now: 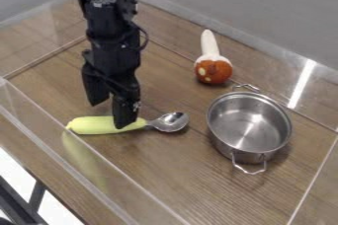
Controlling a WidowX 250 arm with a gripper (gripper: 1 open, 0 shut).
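Note:
My black gripper is low over the wooden counter at the left of centre, its fingers pointing down just above and behind a pale yellow-green spoon handle. The metal spoon bowl lies to the right of the handle. The fingertip on the right reaches down to the handle; whether it touches it, and how far apart the gripper's fingers stand, I cannot tell clearly.
A steel pot with two handles stands at the right. Behind it lies a white object with an orange-brown round end. A clear rim runs along the counter's left and front edges.

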